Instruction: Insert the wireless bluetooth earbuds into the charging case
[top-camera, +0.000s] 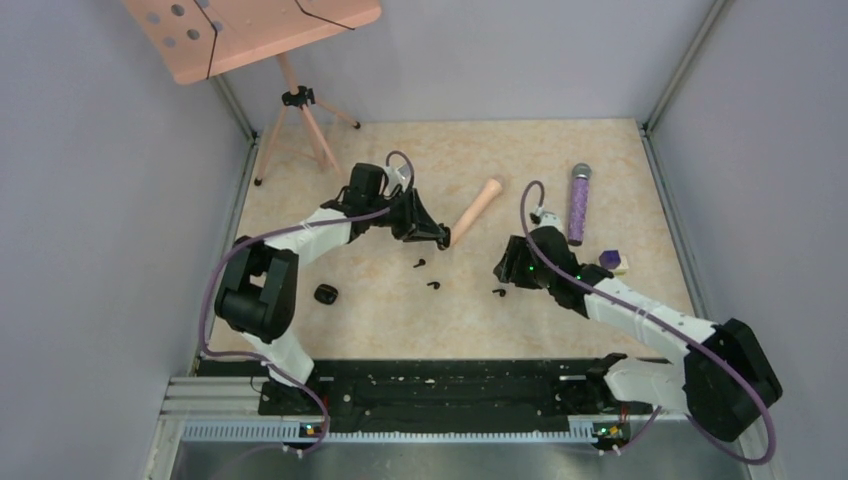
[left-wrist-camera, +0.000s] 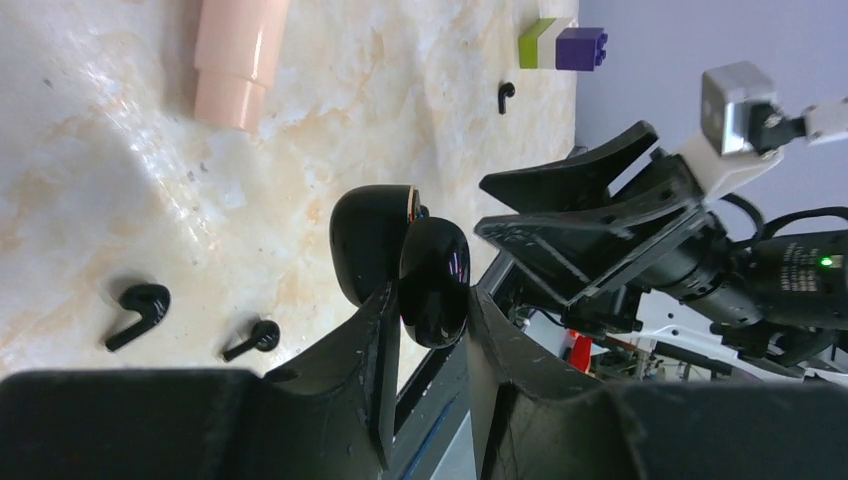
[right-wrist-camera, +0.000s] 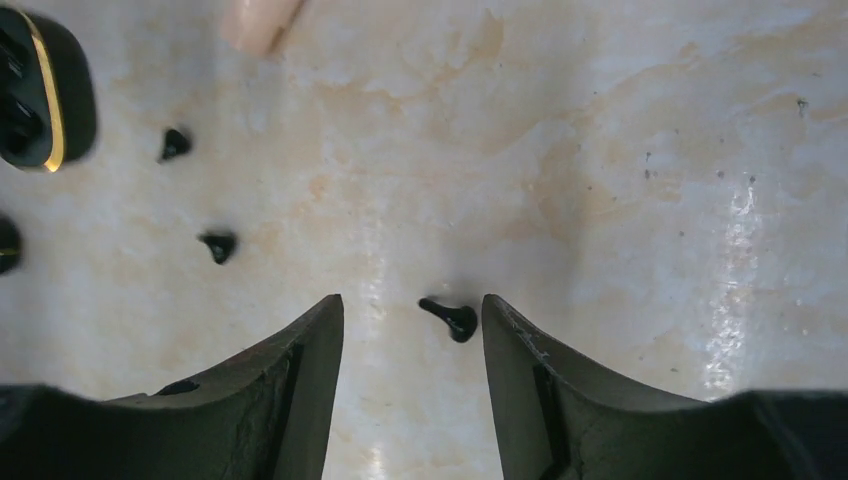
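My left gripper (top-camera: 430, 230) holds a black charging case (left-wrist-camera: 434, 280) with its lid up, above the table's middle. Three black earbuds lie on the table: two below the case, and a third (right-wrist-camera: 455, 320) under my right gripper, just beyond its fingertips in the right wrist view. That gripper hangs part open, with nothing seen held between its fingers. A second small black case (top-camera: 326, 294) lies at the left near the front.
A pink cylinder (top-camera: 475, 210) lies behind the left gripper, a purple microphone (top-camera: 578, 205) at the back right, and coloured blocks (top-camera: 612, 260) behind my right arm. A pink stand (top-camera: 305, 110) is at the back left. The front middle table is clear.
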